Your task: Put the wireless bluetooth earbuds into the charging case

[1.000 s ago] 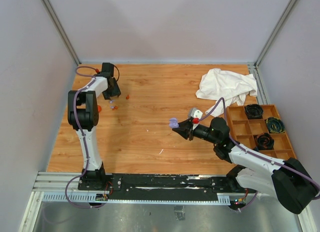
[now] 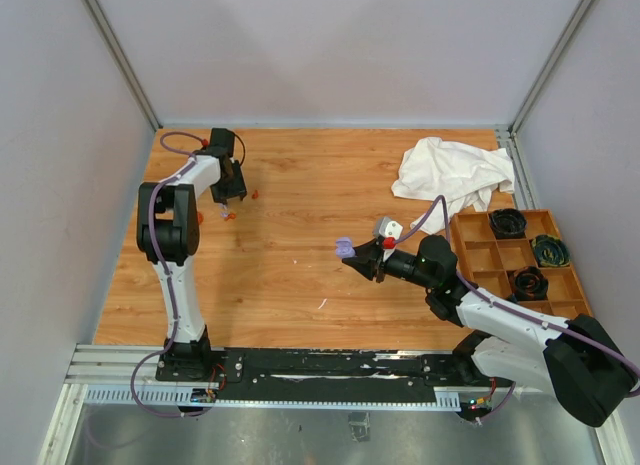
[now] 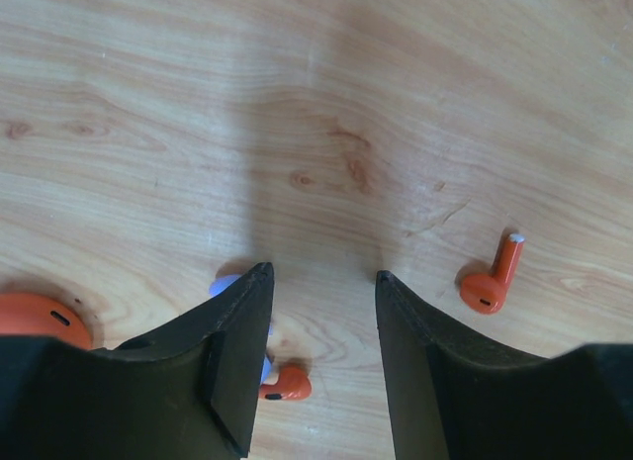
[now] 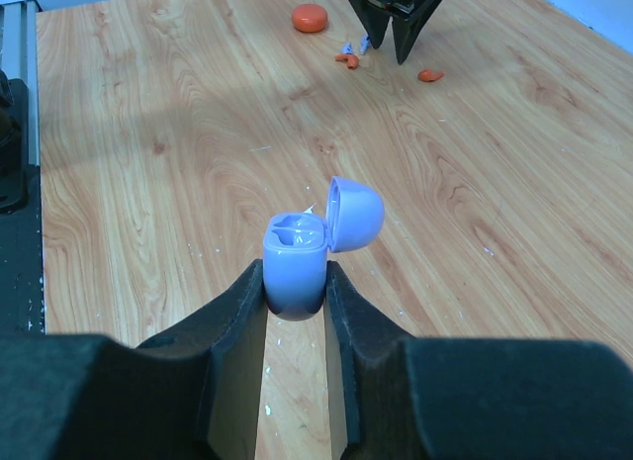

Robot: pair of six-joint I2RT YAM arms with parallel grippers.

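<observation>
My right gripper is shut on the lower half of the blue charging case [image 4: 294, 257], held above the table with its lid [image 4: 354, 214] raised. Its visible slots look empty. Over the far left of the table, my left gripper is part open, with nothing seen between its fingers. Blue earbuds [image 3: 265, 366] lie on the wood, partly hidden behind its left finger [image 3: 242, 351]. Touching them in the left wrist view is an orange earbud [image 3: 287, 384]. Another orange earbud [image 3: 488, 282] lies apart on the right.
An orange case [image 3: 42, 319] sits left of the earbuds. White cloth [image 2: 455, 175] and a wooden compartment box [image 2: 520, 255] with coiled cables occupy the right side. The middle of the table is mostly clear.
The left gripper has shifted slightly right and toward the front over the earbuds. The right arm and the blue case have barely moved.
</observation>
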